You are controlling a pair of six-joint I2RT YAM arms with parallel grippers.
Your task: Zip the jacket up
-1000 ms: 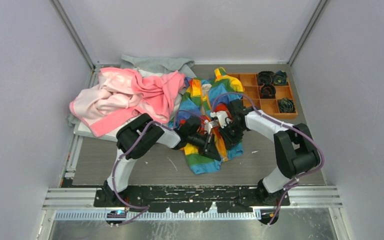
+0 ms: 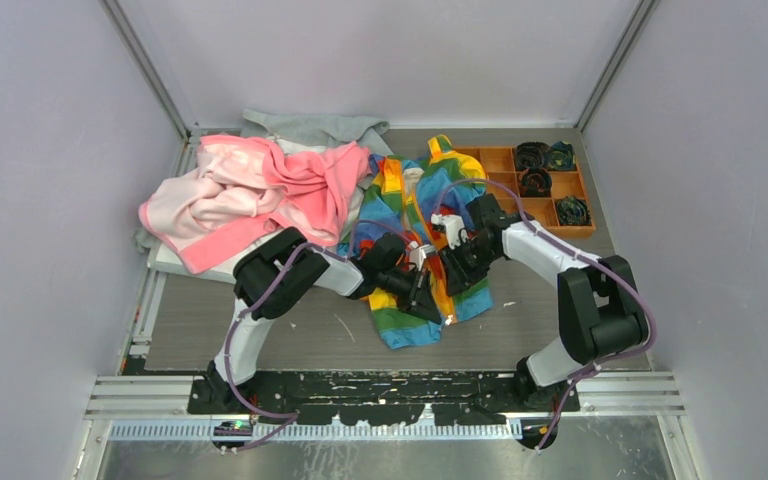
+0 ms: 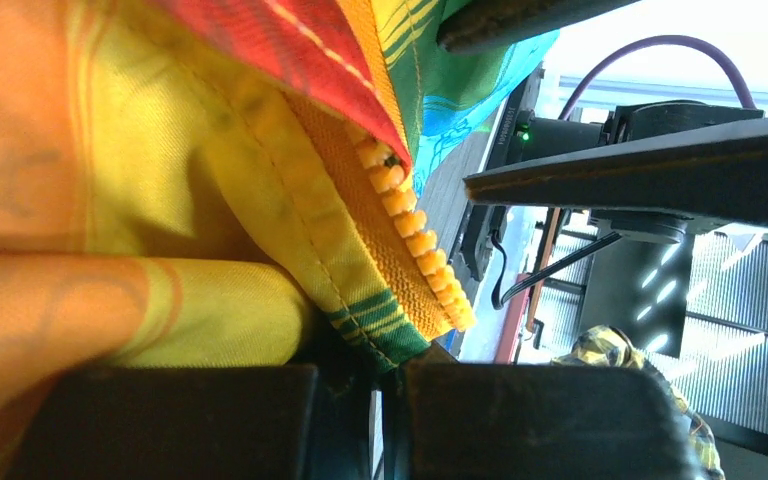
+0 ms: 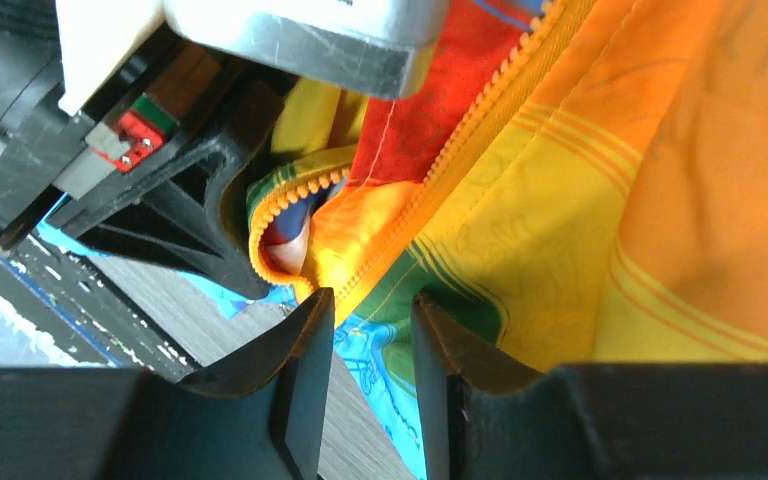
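Note:
The multicolour jacket (image 2: pixel 400 330) lies on the table beneath both grippers. My left gripper (image 2: pixel 422 305) is shut at the bottom hem by the zip; in its wrist view the orange zip teeth (image 3: pixel 410 225) end just beyond the fingers, and what is between them is hidden. My right gripper stands part open above the lower zip, with orange zip tape (image 4: pixel 460 140) running down toward its fingertips; nothing is clearly held between them.
Pink and white garments (image 2: pixel 240 200) are piled at the left. An orange sorter box (image 2: pixel 535 210) with dark rolled items stands at the back right. The table front at both sides is bare.
My right gripper's fingertips have shifted a little up and to the left, and its arm's elbow a little to the right and toward the front. The left arm has not visibly moved.

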